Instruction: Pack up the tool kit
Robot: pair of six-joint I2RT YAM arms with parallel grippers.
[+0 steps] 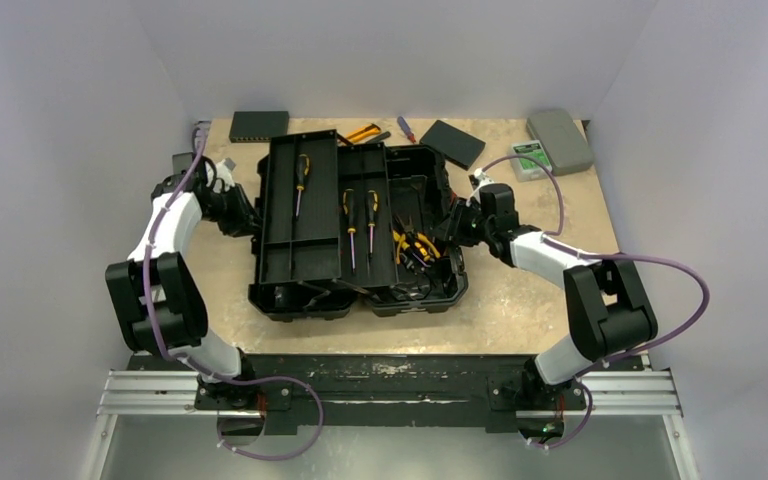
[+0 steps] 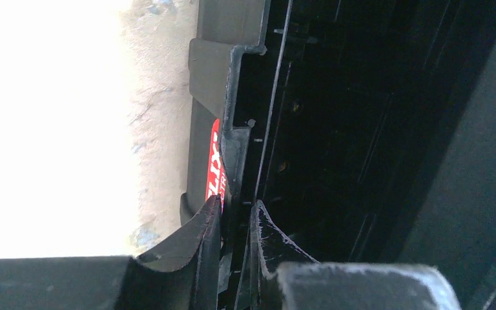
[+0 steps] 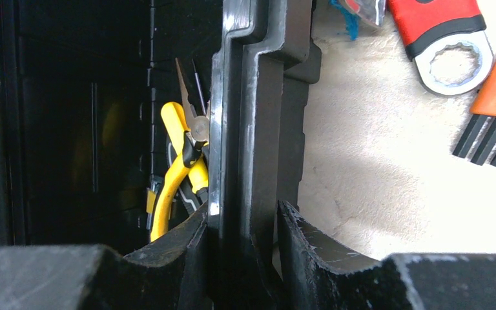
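Note:
A black tool box [image 1: 300, 258] lies opened out in the middle of the table, its trays spread apart. Screwdrivers [image 1: 351, 220] rest in the trays, and yellow-handled pliers [image 1: 415, 248] lie in the right-hand compartment. At the box's left side, my left gripper is shut on the left wall edge [image 2: 236, 155], beside a red label. On the opposite side, my right gripper is shut on the right wall's rim [image 3: 245, 129]. In the right wrist view, pliers [image 3: 181, 148] show inside, just left of that rim.
Behind the box are a black case [image 1: 259, 126], a flat black case [image 1: 452, 143] and a purple-handled tool [image 1: 406, 129]. A grey case [image 1: 560, 141] and a clear box [image 1: 530, 160] stand at the back right. The table's front strip is clear.

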